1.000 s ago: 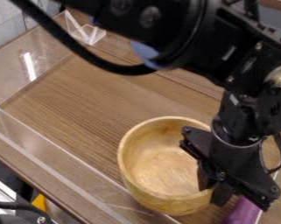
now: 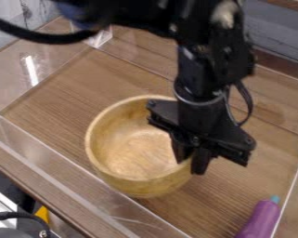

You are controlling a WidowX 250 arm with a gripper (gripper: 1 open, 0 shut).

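A yellow-tan bowl (image 2: 126,149) sits on the wooden surface in the middle of the view. My black gripper (image 2: 188,153) is shut on the bowl's right rim, its body covering that side. A purple object with a blue tip (image 2: 258,219) lies at the lower right, apart from the bowl.
The wooden tabletop (image 2: 64,102) is clear to the left and behind. A clear plastic edge runs along the lower left, with cables beyond it. A raised wooden edge is at the back right.
My gripper and the bowl have moved back and to the left, away from the purple object, which now shows more fully.
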